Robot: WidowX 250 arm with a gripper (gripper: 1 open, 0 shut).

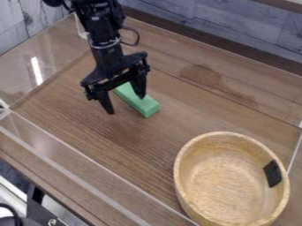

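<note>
My black gripper (119,89) is low over the wooden table, open, its two fingers spread on either side of the far end of a green rectangular block (144,105). The block lies on the table at a slant, partly hidden behind the fingers and wrist.
A large round light-wood bowl (232,204) with a black patch on its inner side stands at the front right, apparently empty. The right and back parts of the table (224,88) are clear. Grey wooden walls line the back and upper left.
</note>
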